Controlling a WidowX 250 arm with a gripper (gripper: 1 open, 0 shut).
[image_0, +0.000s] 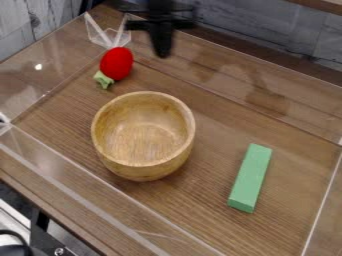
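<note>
My gripper (163, 42) is at the top centre of the camera view, dark and motion-blurred, raised to the right of a red oval object (116, 62) with a small pale green part (103, 78) at its lower left. Whether the fingers are open or shut is too blurred to tell. A wooden bowl (142, 135) sits in the middle of the table, and a green block (251, 178) lies at the lower right.
The wooden table (267, 100) is clear at the right and between the bowl and the green block. Its edge runs along the left, with cables beyond at the lower left.
</note>
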